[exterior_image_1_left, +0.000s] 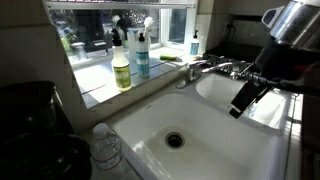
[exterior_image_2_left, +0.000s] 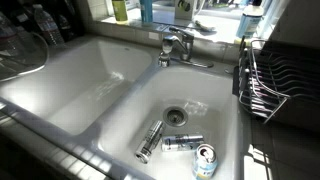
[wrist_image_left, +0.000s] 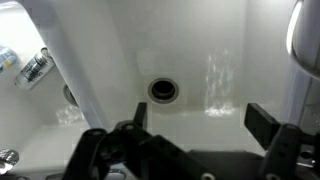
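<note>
My gripper stands open over the sink, nothing between its fingers. Below it in the wrist view lies an empty white basin with a dark round drain (wrist_image_left: 163, 90). In exterior view 1 the gripper (exterior_image_1_left: 240, 106) hangs above the sink at the right; exterior view 2 does not show it. Two silver cans (exterior_image_2_left: 150, 141) (exterior_image_2_left: 182, 142) lie on their sides in the other basin, near its drain. A white and blue can (exterior_image_2_left: 205, 161) is close by them. At the wrist view's left edge, part of a can (wrist_image_left: 35, 69) shows beyond the divider.
A faucet (exterior_image_2_left: 178, 45) rises behind the sink. Soap bottles (exterior_image_1_left: 120, 65) line the windowsill. A clear bottle (exterior_image_1_left: 106, 147) stands outside the sink, and a wire dish rack (exterior_image_2_left: 280, 82) sits on the far side. The basin below the gripper is clear.
</note>
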